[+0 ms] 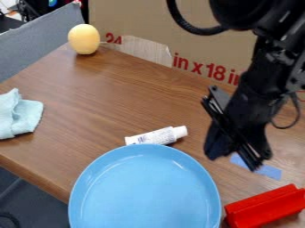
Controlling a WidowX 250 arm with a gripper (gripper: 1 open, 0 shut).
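My black gripper (233, 142) hangs at the right, over the table just right of a white tube (152, 137). It looks shut, with nothing visible between its fingers. A light blue plate (143, 196) lies at the front, and a red object (265, 207) sits at the lower right. A round yellow object (84, 39) stands at the back left, and a pale teal cloth (14, 116) lies on the left edge.
A blue tape strip (268, 169) is on the wooden table (107, 98) beneath the gripper. A cardboard box (155, 22) stands along the back. The middle left of the table is clear.
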